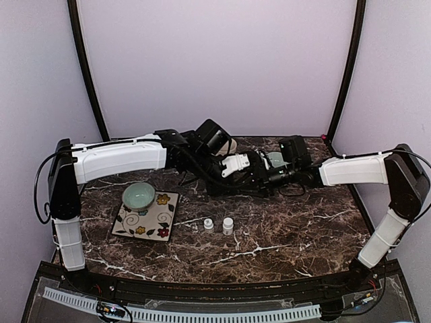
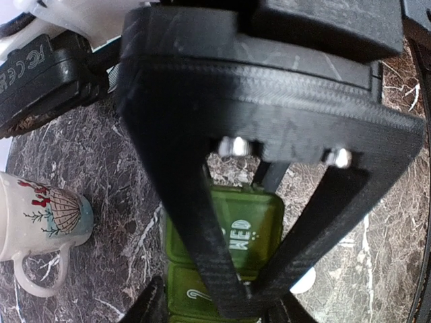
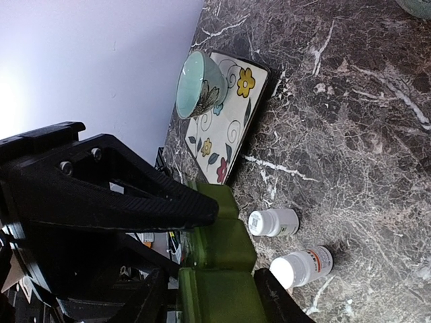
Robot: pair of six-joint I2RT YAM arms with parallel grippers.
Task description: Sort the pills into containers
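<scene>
A green pill organizer [image 2: 239,225] [image 3: 222,296] with lidded compartments is held up at the centre between both grippers, mostly hidden in the top view. My left gripper [image 1: 236,175] is shut on it. My right gripper [image 1: 252,176] is at the organizer from the right; its black fingers overlap the case, and how far they are closed is unclear. Two white pill bottles stand on the marble table below.
A flowered tray [image 1: 163,222] with a teal bowl [image 1: 138,196] lies at the left. A shell-printed mug [image 2: 47,208] stands behind the arms. The front and right of the table [image 1: 303,235] are clear.
</scene>
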